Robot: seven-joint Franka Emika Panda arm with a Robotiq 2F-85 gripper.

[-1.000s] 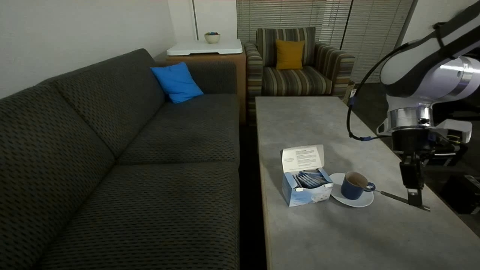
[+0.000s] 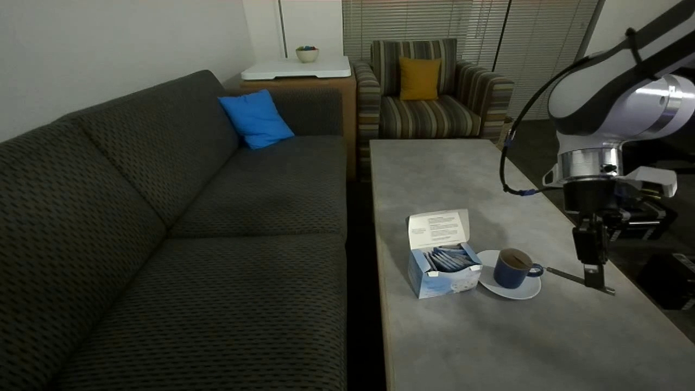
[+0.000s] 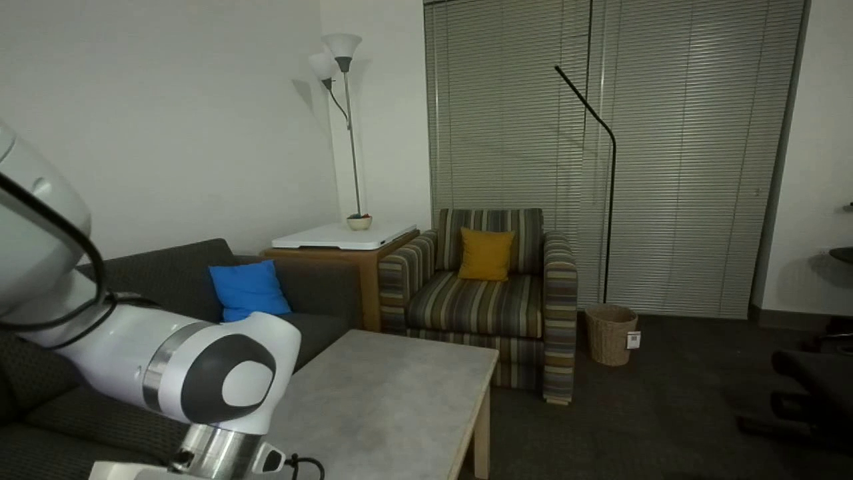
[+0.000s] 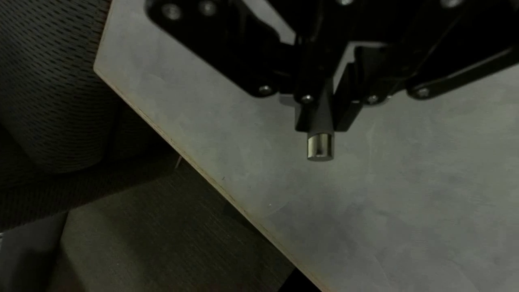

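Observation:
My gripper [image 2: 594,277] is shut on the handle of a slender metal-ended tool [image 2: 568,276], low over the right side of the table. In the wrist view the tool's shiny end cap [image 4: 320,147] pokes out beyond the shut fingers [image 4: 344,114]. The tool's thin end runs left to the handle of the blue cup [image 2: 511,268]; whether it touches or passes behind the cup is unclear. Upright on a white saucer [image 2: 523,291] stands the cup, with a brownish interior. Left of it is an open light-blue box [image 2: 448,284] full of sachets, its lid raised.
The grey table [image 2: 449,345] is bare in front of and behind these items. A dark sofa [image 2: 260,280] lines its left side. Beyond the far end stands a striped armchair [image 2: 427,117] with a yellow cushion [image 2: 418,79].
My gripper has shifted slightly left and toward the far end of the view, carrying the tool along. Cup, saucer and box look unmoved; a dark mark now shows inside the cup.

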